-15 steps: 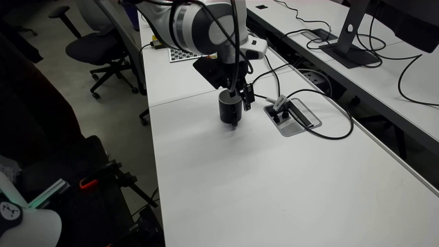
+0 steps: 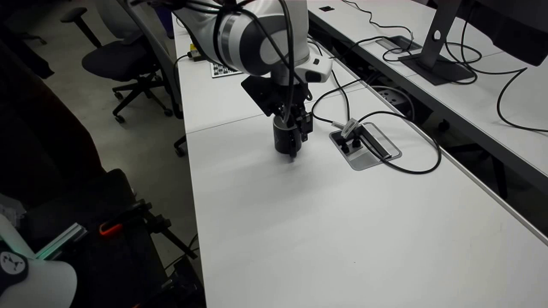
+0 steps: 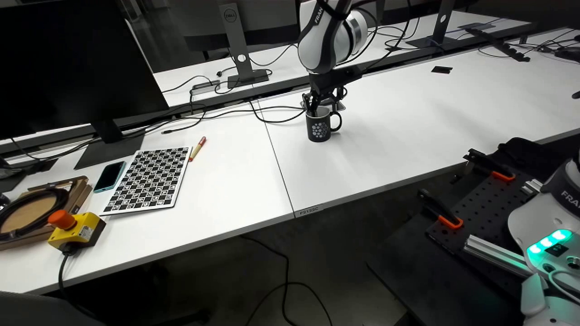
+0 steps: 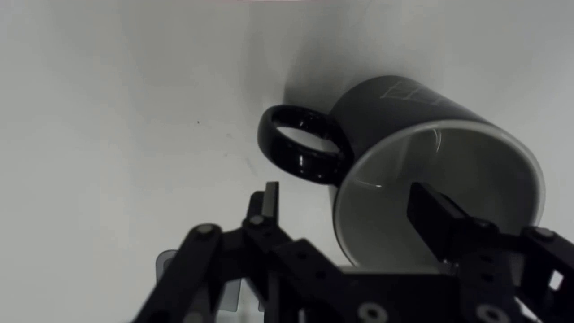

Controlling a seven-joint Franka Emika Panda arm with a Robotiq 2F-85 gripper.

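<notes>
A black mug (image 2: 285, 137) with a pale inside stands upright on the white table, its dark handle (image 4: 301, 144) facing left in the wrist view. My gripper is tilted down over its rim, fingers apart. One finger (image 4: 430, 215) reaches over the mug's opening and the other finger (image 4: 270, 202) is outside, so the rim's near wall lies between them. Neither finger visibly presses on the wall. In the second exterior view the mug (image 3: 318, 129) shows a pale dotted print, with the gripper just above and behind it.
A table socket panel (image 2: 364, 146) with looping black cables lies close to the gripper. A checkerboard (image 3: 149, 179), a marker (image 3: 198, 148) and a phone (image 3: 109, 176) lie farther along the desk. The table in front of the mug, in the first exterior view, is clear.
My gripper has come down a little and moved slightly left in the first exterior view, now lower around the mug's rim. The mug stays in place.
</notes>
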